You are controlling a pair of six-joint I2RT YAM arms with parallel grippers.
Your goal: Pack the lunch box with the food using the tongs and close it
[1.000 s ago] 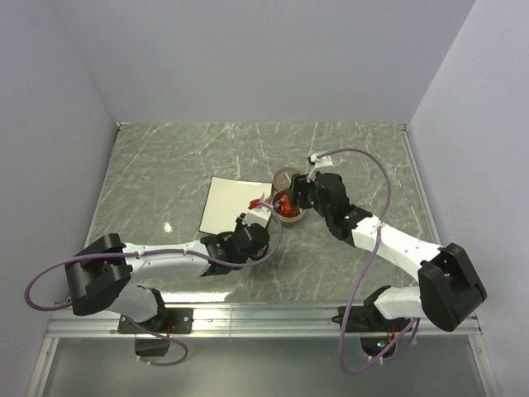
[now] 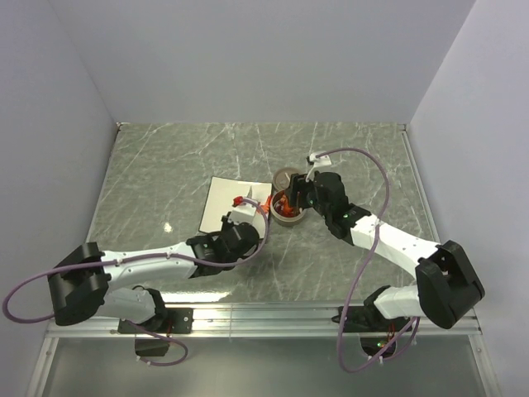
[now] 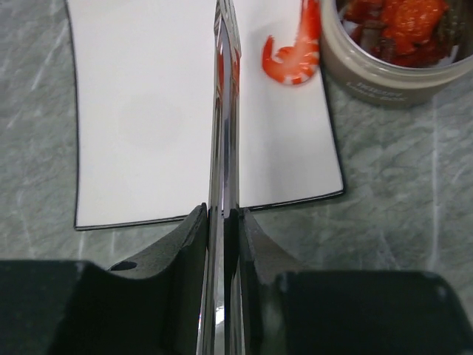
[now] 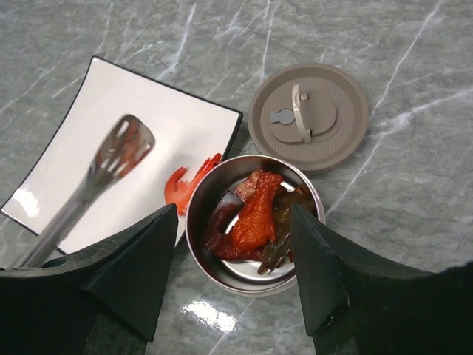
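My left gripper is shut on a pair of metal tongs (image 3: 225, 133), their slotted end (image 4: 122, 148) over the white square plate (image 4: 140, 96). Along the plate's right edge, beside the bowl, lies an orange-red shrimp (image 3: 294, 59), apart from the tongs in the left wrist view. The round lunch box (image 4: 255, 291) stands uncovered, holding a red drumstick (image 4: 256, 218) and other dark pieces of food (image 4: 222, 214). Above the lunch box my right gripper is open, its fingers apart with nothing held between them.
A round grey-brown lid (image 4: 347, 111) with a handle lies flat behind the lunch box. Bare grey marble table (image 2: 165, 165) extends at the left and back. In the top view, the right arm (image 2: 397, 250) crosses the table's right side.
My left arm has drawn back to the left with the tongs, away from the lunch box and over the plate. The shrimp at the plate's right edge shows more clearly now. The right arm stays still.
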